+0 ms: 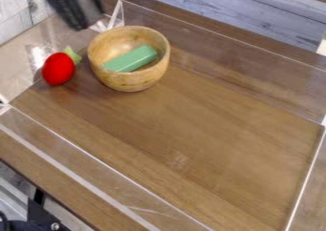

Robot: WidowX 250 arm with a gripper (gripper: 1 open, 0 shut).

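Observation:
A wooden bowl (143, 74) sits at the upper left of the table, holding a green block (130, 59). Just left of it lies a red object (57, 70), with something small and light green behind it. The dark, blurred gripper (79, 10) hangs at the top left edge, above and behind the red object; its fingers are too blurred to read.
The wooden table (216, 139) is clear across the middle and right. A clear acrylic wall stands behind the bowl, and a pale railed edge runs along the left.

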